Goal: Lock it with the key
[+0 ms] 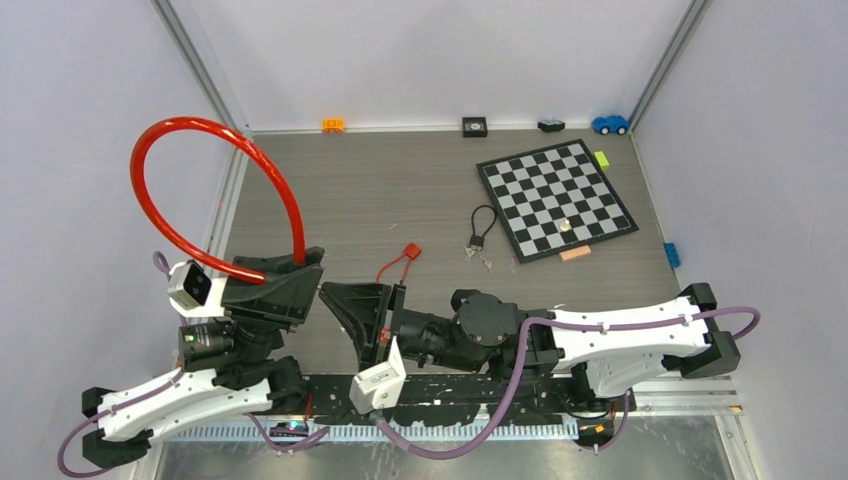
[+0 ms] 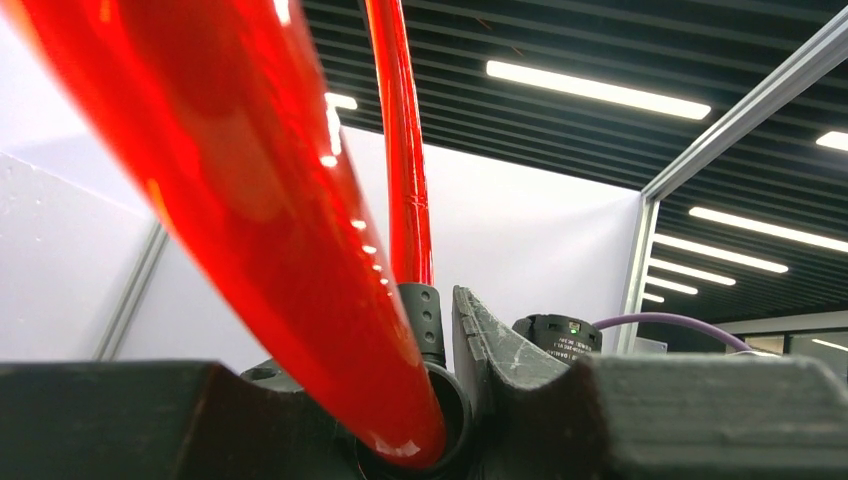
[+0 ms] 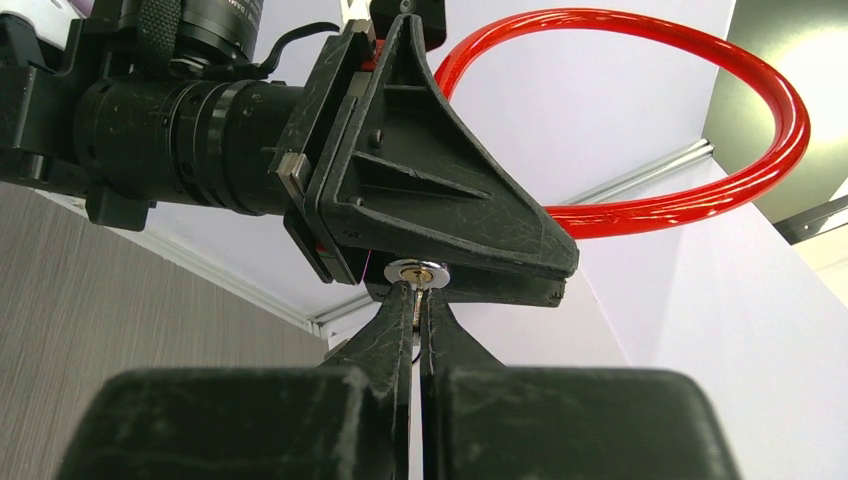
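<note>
My left gripper (image 1: 300, 285) is shut on a red U-lock (image 1: 165, 125), whose large loop rises above it. In the right wrist view the lock's silver keyhole face (image 3: 417, 268) shows between the left gripper's fingers. My right gripper is shut on a slim key (image 3: 418, 312) pointing at the keyhole, at or very near it; how far it is inserted I cannot tell. The lock's body is mostly hidden by the left fingers.
A chessboard (image 1: 555, 200) lies at the back right, beside a black cable lock with keys (image 1: 477, 240). A red tagged loop (image 1: 410, 250) lies mid-table. Small toys line the back edge. The middle-left table is clear.
</note>
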